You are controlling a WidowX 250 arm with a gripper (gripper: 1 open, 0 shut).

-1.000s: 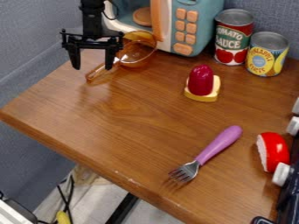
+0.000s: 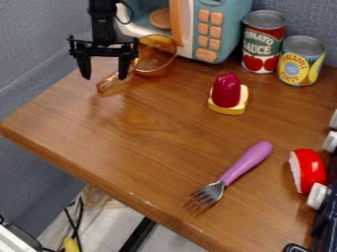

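Observation:
The black gripper (image 2: 102, 69) hangs at the back left, its two fingers apart and pointing down over the table beside an orange translucent pan (image 2: 156, 61) with a handle reaching toward the front left. Whether anything touches the fingers is hard to tell. A toy microwave (image 2: 208, 37) stands behind the pan.
On the wooden table (image 2: 118, 138) are a red item on a yellow slice (image 2: 228, 94), a purple-handled fork (image 2: 239, 169), a tomato can (image 2: 262, 47), a yellow can (image 2: 301, 67) and a red-and-white object (image 2: 306, 171). The left and middle are otherwise clear.

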